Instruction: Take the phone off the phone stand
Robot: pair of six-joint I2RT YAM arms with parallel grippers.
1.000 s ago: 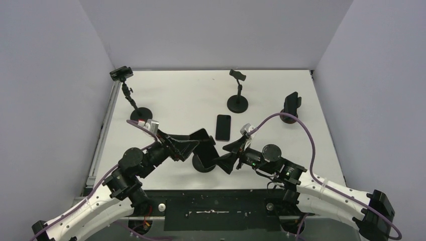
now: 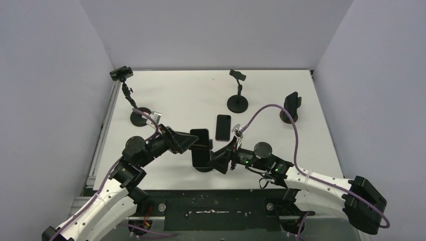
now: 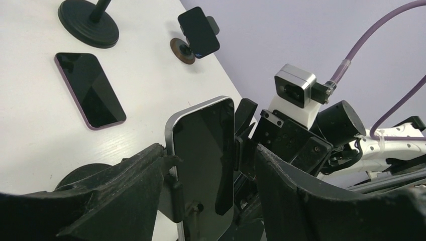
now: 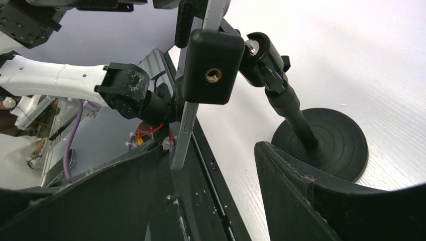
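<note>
A black phone [image 2: 201, 157] with a silver edge stands upright in a stand whose clamp [image 4: 213, 68] grips it from the side. In the left wrist view the phone's screen [image 3: 203, 145] faces the camera. My left gripper is open; its fingers stand on either side of the phone, the left one close to the silver edge, though contact cannot be told. From the right, my open right gripper is near the phone's lower part, its thin edge [image 4: 183, 138] showing between the fingers. The stand's round base [image 4: 321, 143] rests on the table.
Another phone [image 2: 223, 127] lies flat just behind. Other stands are at the back left [image 2: 141, 117], back middle [image 2: 237, 104] and right [image 2: 290, 108]. Both grippers are close together around the phone. The table's back middle-left is clear.
Over the last second the phone turned from slanted to nearly straight, with the left gripper shifting slightly.
</note>
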